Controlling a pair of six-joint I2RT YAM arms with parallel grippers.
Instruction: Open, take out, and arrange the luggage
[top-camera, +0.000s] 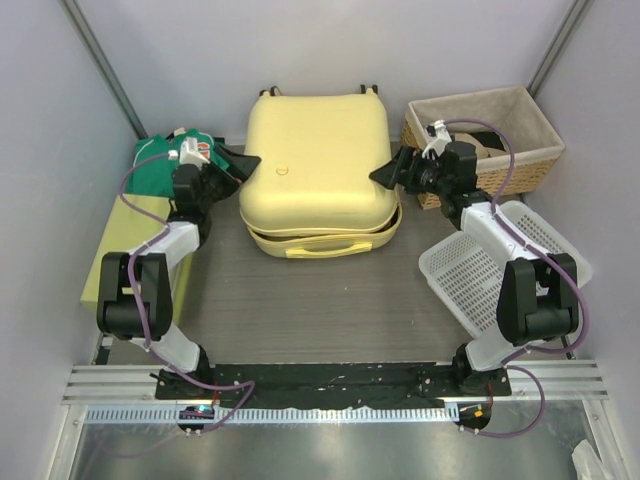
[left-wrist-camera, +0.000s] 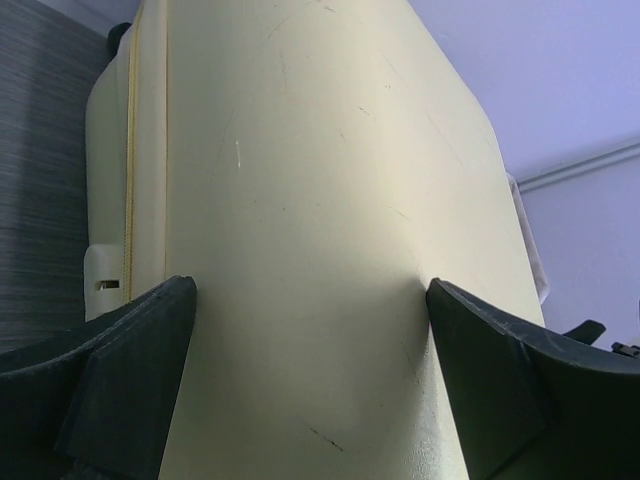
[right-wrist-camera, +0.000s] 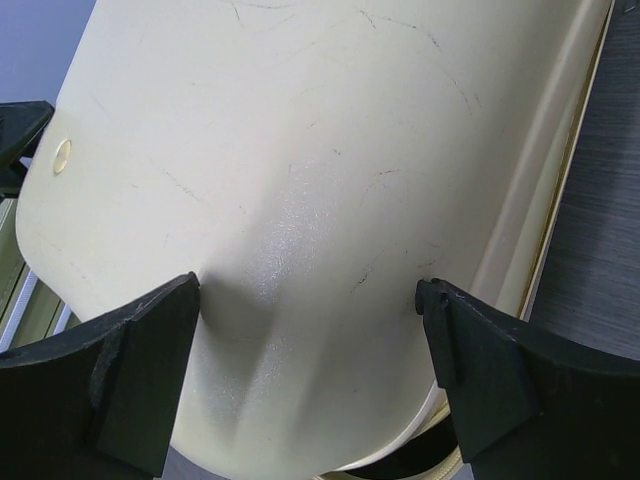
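Observation:
A large pale-yellow suitcase (top-camera: 318, 160) lies flat in the middle of the table, its handle (top-camera: 328, 251) facing the front. Along the front a dark slit shows between lid and base, so the lid sits slightly ajar. My left gripper (top-camera: 247, 167) stands open at the suitcase's left side, near the lid edge. On the opposite side, my right gripper (top-camera: 385, 177) is also open by the lid. In both wrist views the lid's surface fills the space between the spread fingers; whether they touch it I cannot tell. What is inside the suitcase is hidden.
A lined wicker basket (top-camera: 545, 150) with a few things in it stands at the back right. In front of it lies a white perforated tray (top-camera: 445, 262), partly under my right arm. Green cloth (top-camera: 152, 175) rests by a yellow box (top-camera: 115, 238) at left. The table's front middle is clear.

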